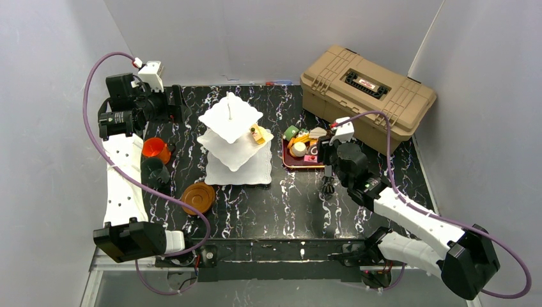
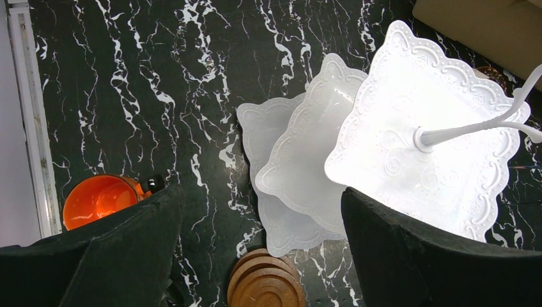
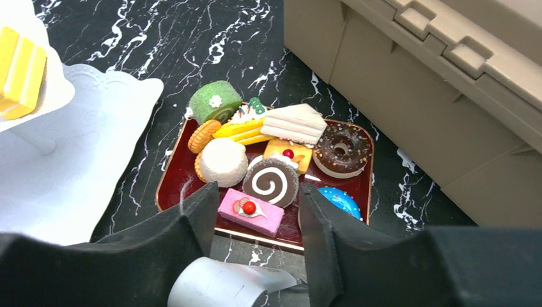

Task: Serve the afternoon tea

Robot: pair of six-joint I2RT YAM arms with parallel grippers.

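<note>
A white three-tier stand stands mid-table, a yellow cake slice on its middle tier. A dark red tray holds several pastries, including a pink cake and a chocolate donut. My right gripper is over the tray's front, with a grey metal utensil held between its fingers. My left gripper is raised at the left of the stand, open and empty.
An orange cup, a dark cup and wooden coasters lie left of the stand. A tan case fills the back right. The front middle of the table is clear.
</note>
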